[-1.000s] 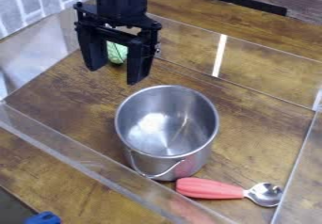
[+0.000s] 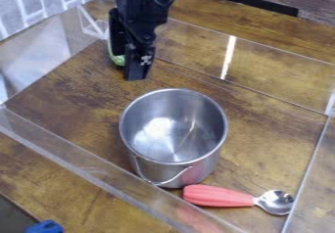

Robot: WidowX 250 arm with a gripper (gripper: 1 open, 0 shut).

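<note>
My black gripper (image 2: 133, 59) hangs open at the top centre, above and behind a steel pot (image 2: 173, 139). A small green object (image 2: 117, 53) sits behind the gripper, partly hidden by it. The pot stands upright and looks empty. A scoop with a pink handle (image 2: 220, 196) and a silver head lies at the pot's lower right.
Clear plastic walls edge the wooden work surface (image 2: 72, 105). A blue object (image 2: 45, 226) is at the bottom left corner. The wood left of the pot and to its upper right is clear.
The gripper has turned about its vertical axis and shifted. The pot, scoop and green object look unmoved.
</note>
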